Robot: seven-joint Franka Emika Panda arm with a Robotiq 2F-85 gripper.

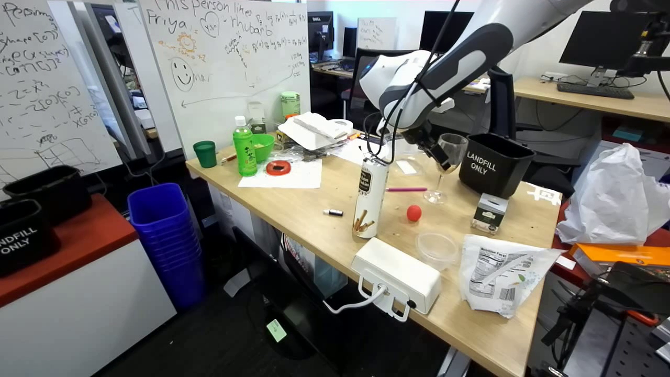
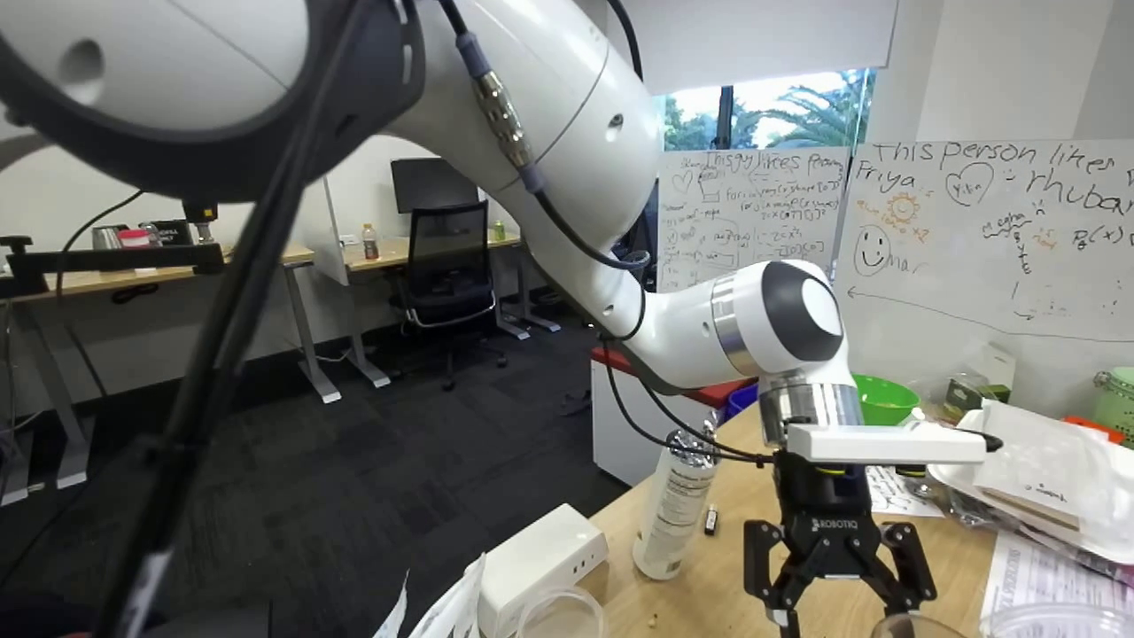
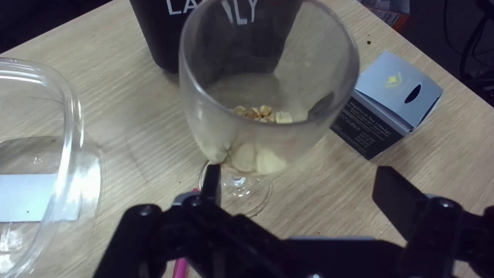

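A stemmed wine glass [image 3: 266, 143] with pale pieces in its bowl stands on the table in front of the black bin. My gripper is open, its fingers wide apart and nothing held between them. In the wrist view the left finger [image 3: 212, 185] overlaps the lower bowl and foot of the glass; whether it touches cannot be told. The right finger [image 3: 393, 199] stands well clear, over bare table. From exterior view 1, the glass [image 1: 453, 150] is just right of the gripper's dark fingers [image 1: 441, 157].
The black bin [image 1: 496, 164] and a small box [image 1: 490, 213] sit close beyond the glass. A tall white canister [image 1: 370, 198] leans slightly, the arm's cables at its top. A clear container [image 3: 69, 139] lies left of the gripper. Also near are a red ball [image 1: 414, 213] and pink pen [image 1: 406, 189].
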